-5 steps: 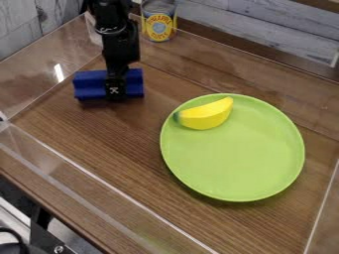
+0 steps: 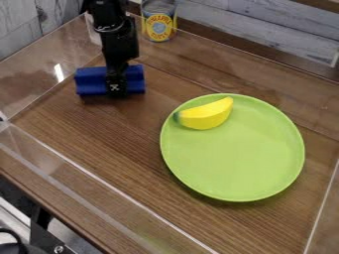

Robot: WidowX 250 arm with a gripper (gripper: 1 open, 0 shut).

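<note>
My black gripper (image 2: 117, 79) reaches down from the top left onto a blue block (image 2: 93, 82) lying on the wooden table at the left. Its fingers are over and against the block's middle; whether they are closed on it is hard to see in the dark. On the right, a green plate (image 2: 232, 164) holds a yellow banana-like piece (image 2: 204, 114) near its upper left rim.
A can with a yellow label (image 2: 159, 22) stands at the back, with a pale object partly behind my arm. A wooden wall (image 2: 265, 25) runs along the back. The middle and front left of the table (image 2: 119, 159) are bare.
</note>
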